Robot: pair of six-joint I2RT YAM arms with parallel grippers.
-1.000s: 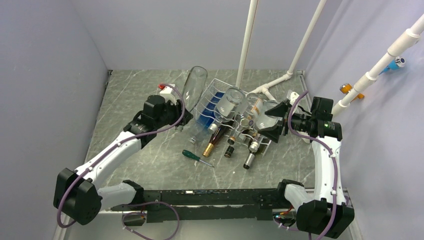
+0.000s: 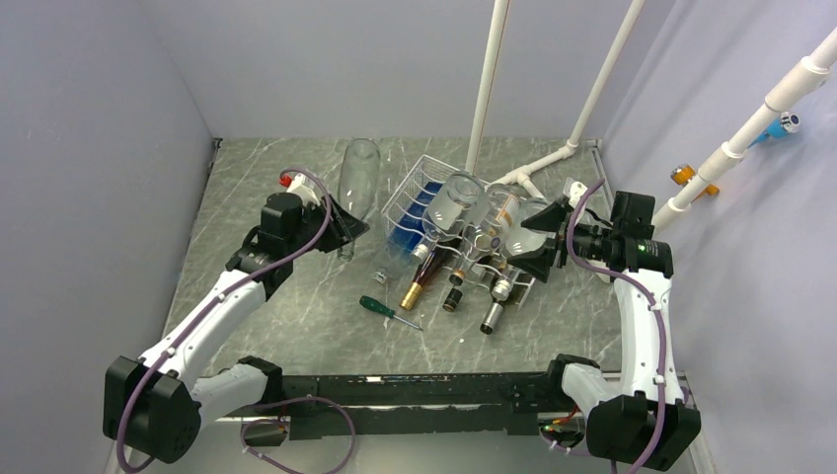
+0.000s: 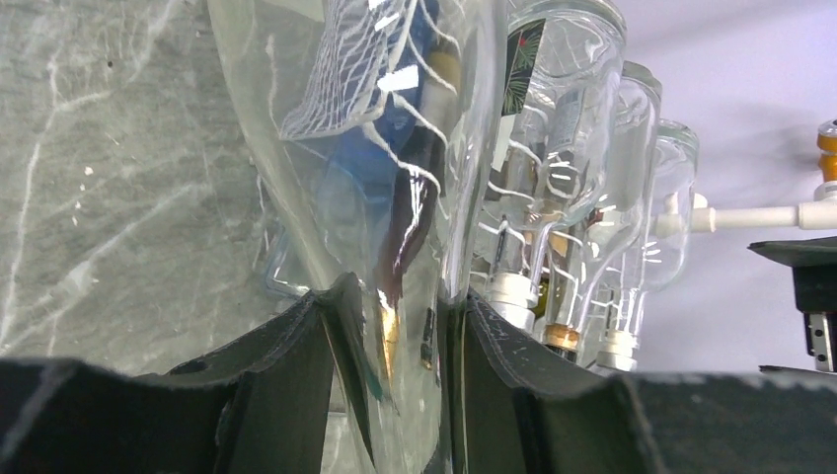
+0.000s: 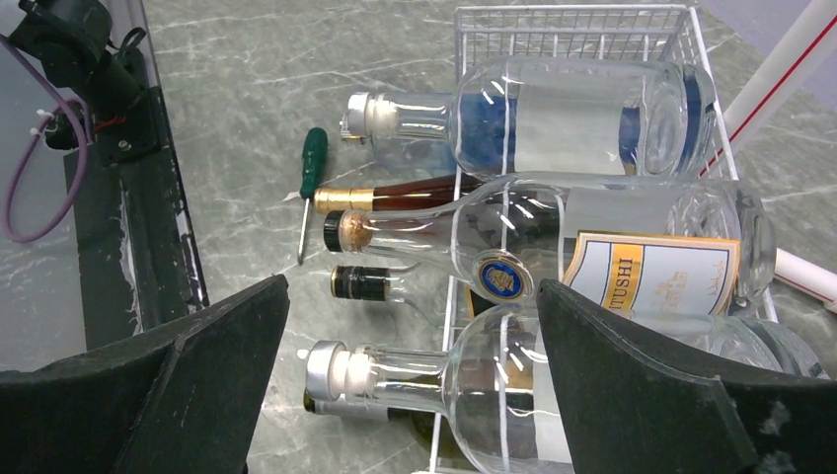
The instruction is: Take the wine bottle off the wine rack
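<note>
A clear glass bottle [image 2: 358, 178] is in my left gripper [image 2: 352, 233], left of the white wire wine rack [image 2: 397, 200] in the top view. In the left wrist view its neck [image 3: 405, 341] passes between the shut fingers. Several more bottles lie in the rack, among them a clear one [image 4: 582, 123], one with a white and yellow label [image 4: 651, 267] and a dark one with a gold neck [image 2: 426, 276]. My right gripper stands open at the rack's right side, over another clear bottle [image 4: 395, 380]; I cannot tell whether they touch.
A green-handled screwdriver [image 2: 390, 312] lies on the marbled table in front of the rack. White pipes [image 2: 487, 84] rise behind the rack and at the right. The table's left part [image 2: 247, 178] is bare.
My left gripper has moved left, away from the rack, carrying the clear bottle, which now points more straight up in the top view. The right arm has stayed almost still.
</note>
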